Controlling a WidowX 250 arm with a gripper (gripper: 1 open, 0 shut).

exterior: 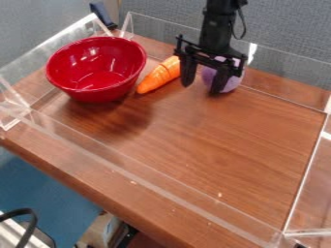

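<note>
My black gripper (207,60) hangs at the top centre of the camera view, low over the back of the wooden table, its fingers spread open. Just behind and right of it lies a purple round object (226,79), partly hidden by the gripper. An orange carrot-shaped object (161,76) lies to the gripper's left. A large red bowl (96,89) sits at the back left. Whether anything is between the fingers is unclear.
The wooden table (175,165) is bare across its middle, front and right. Clear walls or edging run along its sides. A cable and small hardware are at the lower left.
</note>
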